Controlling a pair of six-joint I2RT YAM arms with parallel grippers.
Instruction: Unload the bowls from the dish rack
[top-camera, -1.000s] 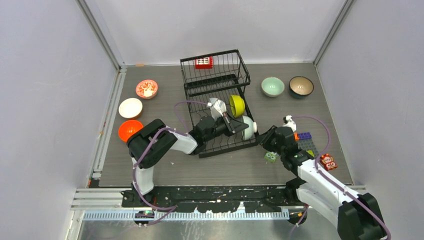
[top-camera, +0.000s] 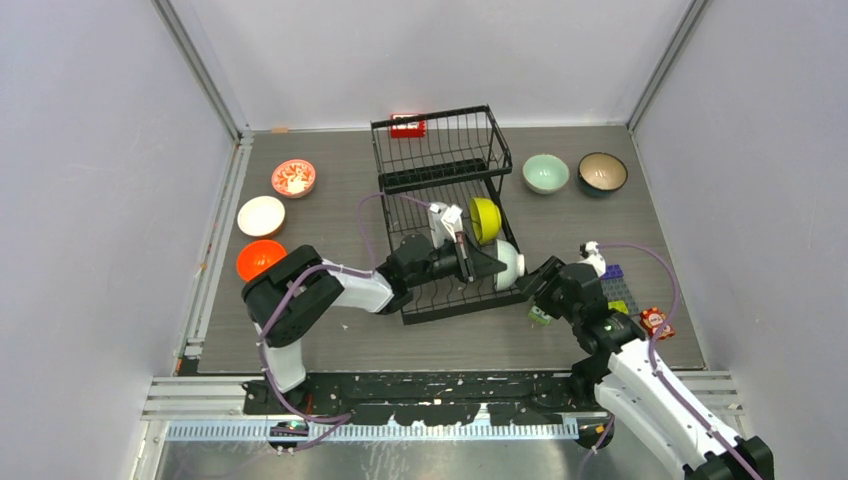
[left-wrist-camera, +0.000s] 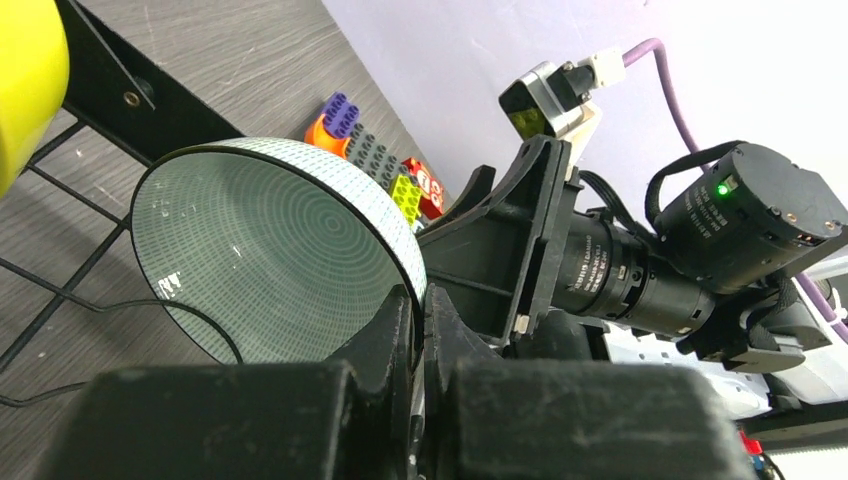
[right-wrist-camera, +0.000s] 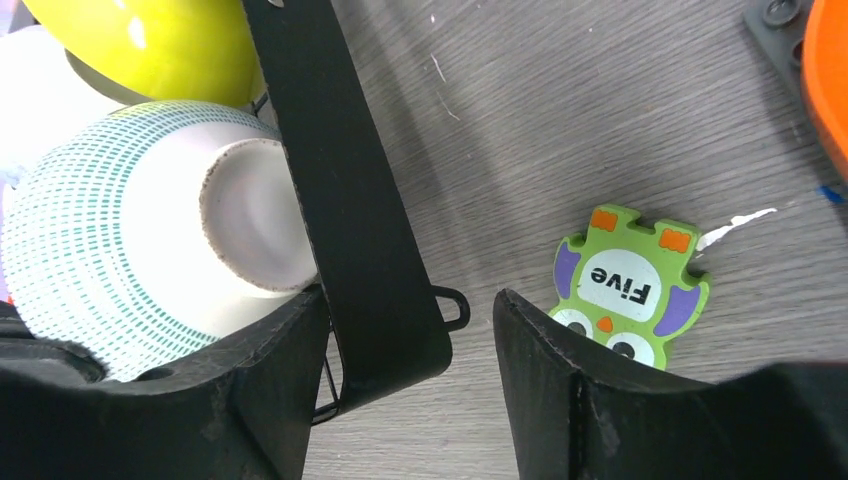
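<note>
The black wire dish rack (top-camera: 450, 312) holds a yellow bowl (top-camera: 484, 220) and a white bowl (top-camera: 507, 265), both tipped on their sides. My left gripper is shut on the rim of the white bowl (left-wrist-camera: 270, 245), its fingertips pinching the thin dark edge. At the rack's front right corner, my right gripper stands part open. The black corner strip of the rack (right-wrist-camera: 355, 220) lies between its fingers, nearer the left one. The white bowl's foot (right-wrist-camera: 258, 215) shows just left of that strip, so the bowl is still beside the rack's side.
Green (top-camera: 545, 174) and dark-rimmed (top-camera: 601, 173) bowls stand right of the rack. Patterned (top-camera: 293, 178), white (top-camera: 261, 216) and orange (top-camera: 261, 258) bowls are on the left. A green owl toy (right-wrist-camera: 630, 285) lies by my right gripper; toy bricks (top-camera: 617, 289) lie farther right.
The rack has slid and turned slightly to the right, carrying the yellow bowl with it. My left gripper and the white bowl have shifted right, and the right gripper has moved a little right too.
</note>
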